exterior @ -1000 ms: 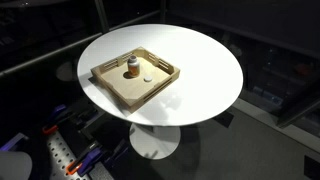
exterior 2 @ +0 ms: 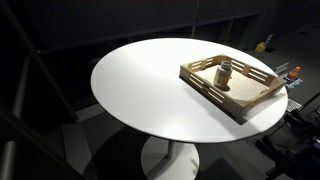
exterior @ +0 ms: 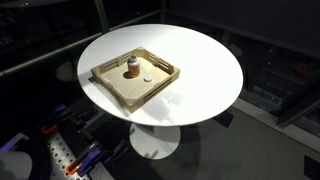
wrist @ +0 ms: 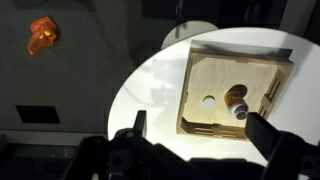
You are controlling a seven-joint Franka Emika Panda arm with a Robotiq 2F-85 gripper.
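Note:
A light wooden tray (exterior: 152, 93) with slatted sides rests on the round white table (exterior: 205, 75). Inside it stands an orange-brown bottle (exterior: 133, 68) with a pale label and a grey top. Beside the bottle, a small white disc (exterior: 148, 78) lies flat on the tray floor. From above, the wrist view shows the same tray (wrist: 205, 72), with the bottle (wrist: 236, 102) to the right of the disc (wrist: 209, 102). My gripper is open, its dark fingers wide apart with nothing between them. Neither exterior view shows the gripper clearly.
Much of the white tabletop (exterior 2: 150, 80) around the tray is bare. Coloured clamps (exterior: 85, 160) sit by a perforated plate at the lower left of exterior view 1. An orange object (wrist: 42, 36) lies on the dark floor.

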